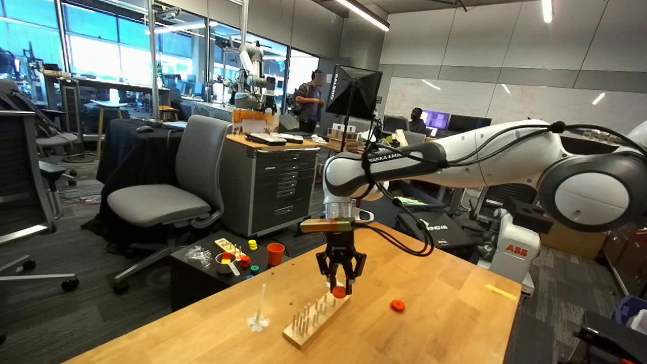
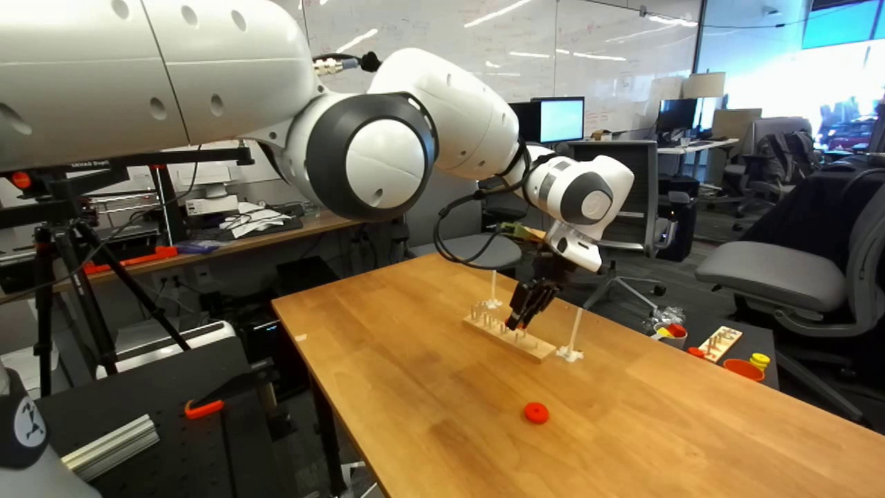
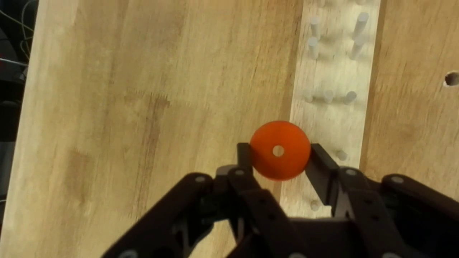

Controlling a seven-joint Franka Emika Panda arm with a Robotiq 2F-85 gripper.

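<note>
My gripper is shut on an orange-red disc (image 3: 269, 139) with a small hole through its middle. Its fingers press the disc from both sides. Behind the disc in the wrist view lies a pale wooden peg board (image 3: 331, 124) with several upright pegs; the disc overlaps its left edge there. In exterior view 1 the gripper (image 1: 340, 290) is low at the far end of the peg board (image 1: 303, 333), and the disc (image 1: 339, 292) appears close to it. Whether disc and board touch I cannot tell. A second red disc (image 1: 398, 306) lies flat on the table by itself.
Two thin upright sticks with white bases stand near the board, one of them a pale stick (image 1: 262, 303). A dark side table (image 1: 182, 273) beyond the edge holds an orange cup (image 1: 275, 254) and small pieces. Around the loose disc the wooden table (image 2: 398, 348) is clear.
</note>
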